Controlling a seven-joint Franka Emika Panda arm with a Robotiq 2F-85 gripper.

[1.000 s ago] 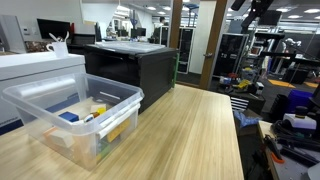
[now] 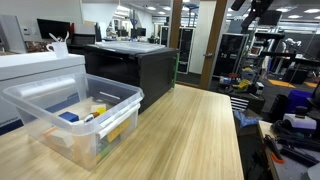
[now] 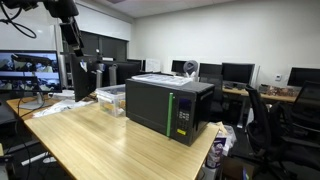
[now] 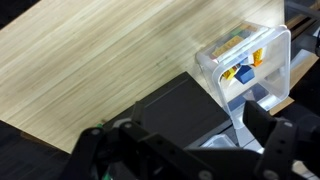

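High above the table, my gripper (image 3: 77, 48) hangs from the arm at the upper left of exterior view 2. At the bottom of the wrist view the gripper is open, its dark fingers standing wide apart with nothing held between them. A clear plastic bin (image 2: 62, 135) sits on the wooden table in exterior view 1. It holds a blue item (image 4: 244, 74), some yellow items and other small things. Beside it stands a black microwave-like box (image 3: 165, 108) with a green strip on its front. The gripper touches neither.
The wooden tabletop (image 2: 178, 140) is bare in front of the bin and the black box. On top of the box lies something flat and pale. Office chairs (image 3: 272, 125) and monitors stand behind the table.
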